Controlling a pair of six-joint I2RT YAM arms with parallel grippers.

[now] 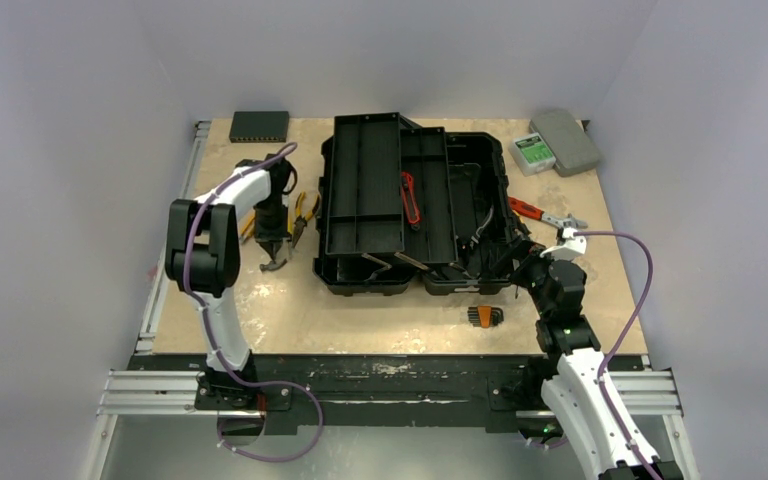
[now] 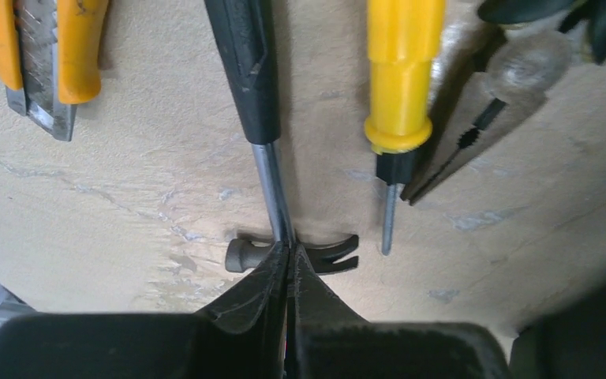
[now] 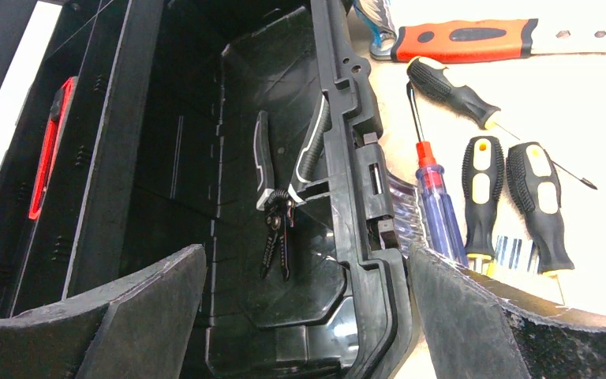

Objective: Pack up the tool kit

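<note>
The open black toolbox (image 1: 360, 220) stands mid-table with its trays spread; a red utility knife (image 1: 410, 200) lies in a tray. Wire strippers (image 3: 276, 205) lie on its floor. A hammer (image 2: 246, 71) with a dark handle rests on the table at left. My left gripper is shut above its head, nothing visible between the fingers; whether they touch the hammer is unclear. A yellow screwdriver (image 2: 402, 71) and pliers (image 2: 513, 79) lie beside it, an orange-handled utility knife (image 2: 79, 55) on the other side. My right gripper stands open and empty over the toolbox's right wall.
Right of the toolbox lie several screwdrivers (image 3: 481, 181) and a red-handled wrench (image 3: 465, 43). A hex key set (image 1: 485, 316) is in front. A grey case (image 1: 565, 142) and a green-labelled box (image 1: 533, 152) stand at back right, a black flat box (image 1: 260, 126) at back left. The front middle is clear.
</note>
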